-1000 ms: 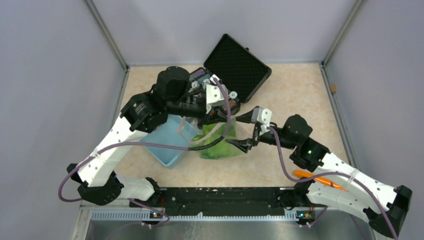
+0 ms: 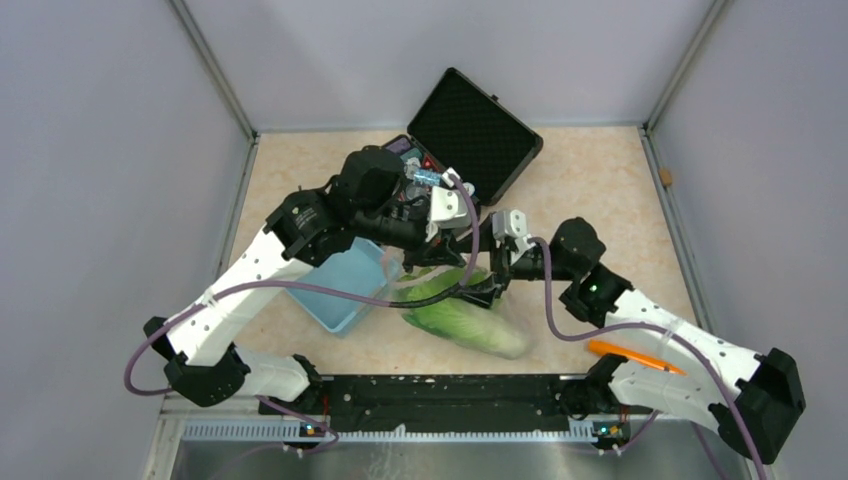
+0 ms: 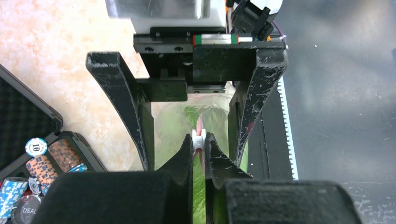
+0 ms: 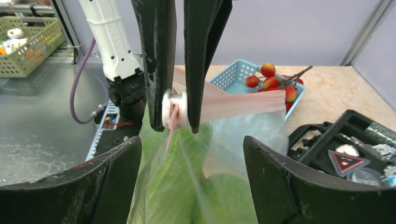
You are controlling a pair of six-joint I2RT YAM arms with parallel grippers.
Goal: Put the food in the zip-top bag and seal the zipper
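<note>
Green leafy cabbage (image 2: 462, 325) lies inside the clear zip top bag (image 4: 247, 135), its pale end toward the lower right in the top view. In the left wrist view, my left gripper is shut on the white zipper slider (image 3: 198, 139) of the bag's pink zipper strip. The bag hangs below the slider. My right gripper stands open around the bag just below the slider, one finger (image 4: 105, 182) on each side, not closed on anything. From above, both arms hide most of the bag's mouth.
A light blue basket (image 2: 345, 285) stands left of the bag; red fruit (image 4: 268, 70) shows in it. Behind is an open black case (image 2: 475, 125) with poker chips (image 3: 39, 170). An orange stick (image 2: 635, 357) lies at the right. The table's right side is mostly clear.
My left gripper has moved a little to the right. The right gripper has come left toward it. The cabbage in the bag now reaches farther to the lower right.
</note>
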